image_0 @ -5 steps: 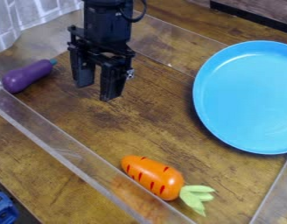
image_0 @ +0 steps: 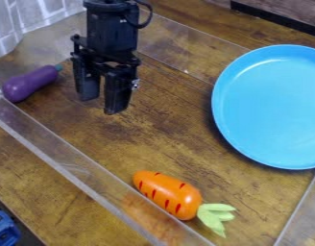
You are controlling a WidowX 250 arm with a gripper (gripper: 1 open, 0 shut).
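Note:
The black gripper point(image_0: 101, 88) hangs over the wooden table in the upper left of the camera view, open, with nothing visible between its fingers. A purple eggplant toy point(image_0: 27, 84) lies to its left near the clear side wall. An orange carrot toy point(image_0: 169, 194) with a pale green top lies in the lower middle, well away from the gripper.
A large blue plate point(image_0: 268, 106) fills the right side of the table point(image_0: 147, 144). Clear plastic walls run along the left and lower edges. A blue object point(image_0: 1, 231) shows at the bottom left corner, outside the wall. The middle of the table is clear.
The gripper has shifted slightly to the left over the last second. The eggplant, carrot and plate have not moved.

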